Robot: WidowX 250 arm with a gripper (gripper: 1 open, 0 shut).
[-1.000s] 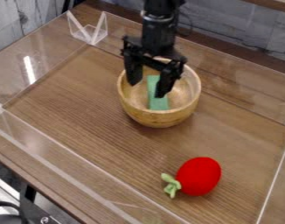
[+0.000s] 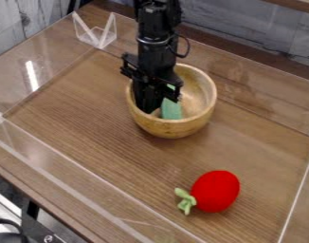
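Observation:
My black gripper (image 2: 147,88) reaches down from the top centre into the left side of a wooden bowl (image 2: 189,123). Inside the bowl lies a green object (image 2: 172,111), partly behind the gripper. The fingertips are dark and overlap the bowl's left wall, so what is between them cannot be made out.
A red strawberry-like object (image 2: 215,191) with a green top lies at the lower right of the wooden table. A clear, angular item (image 2: 97,30) is at the upper left. The left and lower middle of the table are clear.
My gripper has moved left and now sits over the bowl's left part, its fingers closer together than before. The bowl and red object look about where they were.

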